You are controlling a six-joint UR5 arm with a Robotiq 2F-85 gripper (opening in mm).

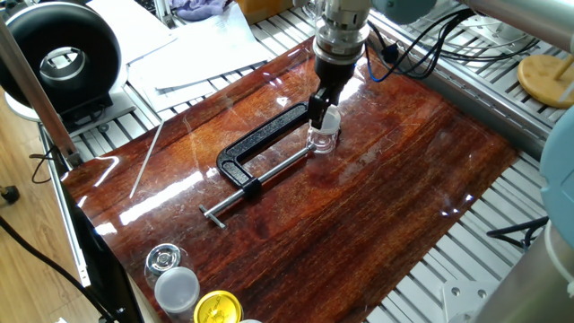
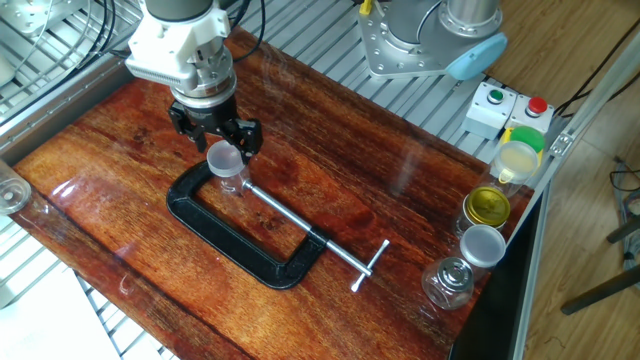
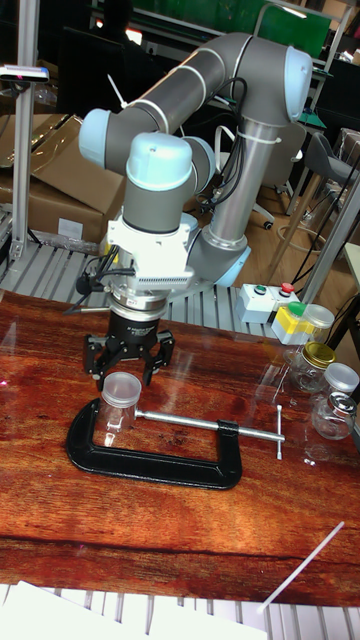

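Note:
A clear jar with a frosted white lid (image 2: 226,158) stands upright within the frame of the black C-clamp (image 2: 225,240), which lies flat on the wooden board. The clamp's silver screw (image 3: 186,419) ends against or very close to the jar's side. Just above and behind the lid, my gripper (image 2: 218,142) points down with its fingers (image 3: 93,355) spread apart. Nothing shows between them in exterior view 3, where the jar (image 3: 118,418) stands lower and nearer the camera. From exterior view 1, the gripper (image 1: 317,118) overlaps the lid's edge, and touching cannot be told there.
Several jars stand at one end of the board, among them one with a gold lid (image 2: 488,206) and one with a white lid (image 2: 482,246). Control boxes with buttons (image 3: 256,303) sit behind. A thin white stick (image 1: 146,160) lies near the edge. Much of the board is bare.

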